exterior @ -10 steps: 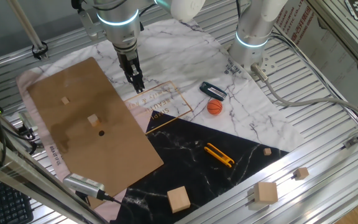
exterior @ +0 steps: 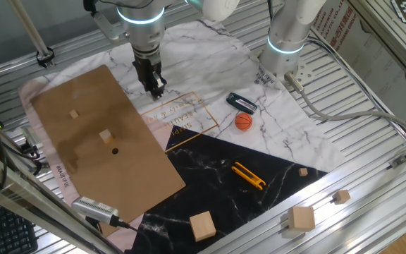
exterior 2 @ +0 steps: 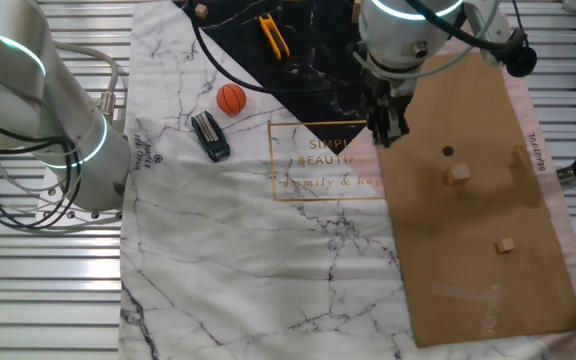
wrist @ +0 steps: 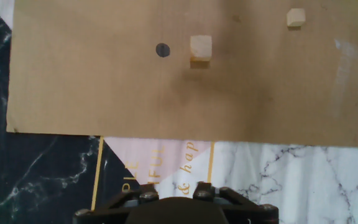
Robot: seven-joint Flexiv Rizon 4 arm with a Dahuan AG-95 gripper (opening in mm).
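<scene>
My gripper (exterior: pixel 158 92) hangs fingers-down above the white marbled cloth, beside the long edge of the brown cardboard (exterior: pixel 83 159). In the wrist view its two dark fingertips (wrist: pixel 148 195) stand apart at the bottom edge. The gripper is open, and nothing shows between its fingers. A light wooden cube (wrist: pixel 201 48) lies on the cardboard, near a black round spot (wrist: pixel 162 50). Farther along the board sits a smaller wooden cube (wrist: pixel 296 17). Both cubes are well clear of the gripper.
An orange ball (exterior: pixel 243 121) rests against or close to a dark green tool (exterior: pixel 242 104). On the black cloth lie a yellow cutter (exterior: pixel 249 176), a large wood block (exterior: pixel 202 226) and a tiny cube (exterior: pixel 303 171). Two more blocks, including a larger one (exterior: pixel 301 219), sit on the metal slats.
Over the last second my gripper has moved slightly and turned a little, while the arm above it shifted to the right in exterior view 1. The objects have not moved.
</scene>
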